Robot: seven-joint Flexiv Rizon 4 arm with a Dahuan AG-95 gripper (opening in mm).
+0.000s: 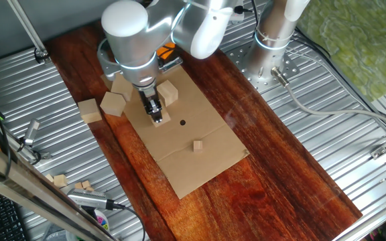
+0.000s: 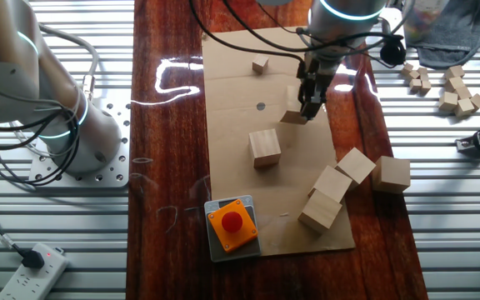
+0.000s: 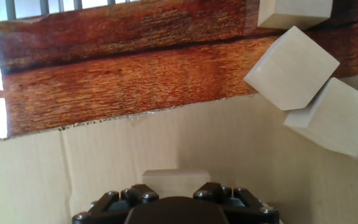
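My gripper [image 1: 157, 120] points down over the cardboard sheet [image 1: 203, 167], right at a pale wooden block [image 1: 165, 117]. In the wrist view the block [image 3: 176, 180] shows just past the dark fingers, which stand on either side of the centre and overlap its near edge. From the other side, the gripper [image 2: 308, 113] covers part of the block [image 2: 292, 117]. Whether the fingers grip the block or only touch it is hidden. A larger cube [image 2: 264, 147] and a small cube [image 2: 260, 64] rest apart on the cardboard.
Several wooden blocks, among them a cube [image 3: 294, 68], crowd the sheet's edge and the table beyond it. An orange box with a red button [image 2: 232, 222] stands at one corner. The cardboard around the small cube [image 1: 198, 145] is clear.
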